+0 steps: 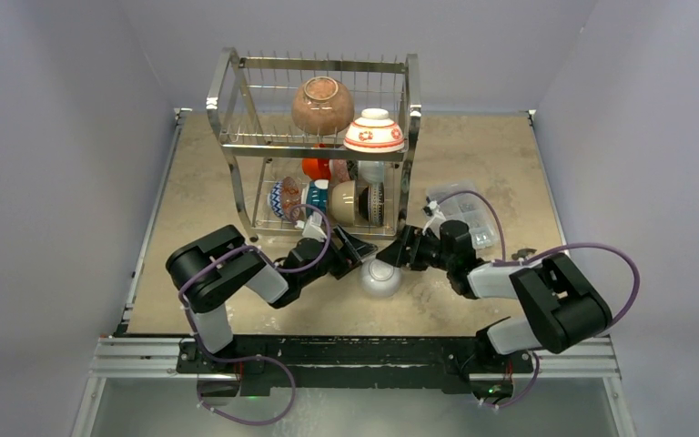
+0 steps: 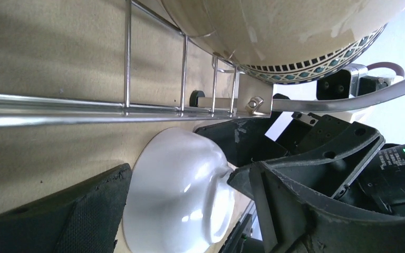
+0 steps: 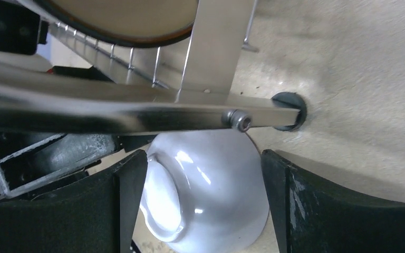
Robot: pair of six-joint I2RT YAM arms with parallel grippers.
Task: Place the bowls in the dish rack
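Observation:
A plain white bowl (image 1: 381, 280) lies base-up on the table in front of the dish rack (image 1: 264, 150). My left gripper (image 1: 364, 252) is over its far-left side, and my right gripper (image 1: 392, 254) is over its far-right side. Both stand open, with their tips close together. In the left wrist view the white bowl (image 2: 176, 184) shows through the wide gap between the fingers. The right wrist view likewise frames the bowl (image 3: 216, 184) between spread fingers. Whether any finger touches it, I cannot tell.
Several bowls stand along the rack's lower tier, among them a beige bowl (image 1: 342, 202). A brown bowl (image 1: 323, 107) and a red-patterned bowl (image 1: 374, 135) sit on the upper tier. Right of the rack lies a clear plastic tray (image 1: 464, 211). The rack's front rail (image 2: 74, 117) runs close behind the bowl.

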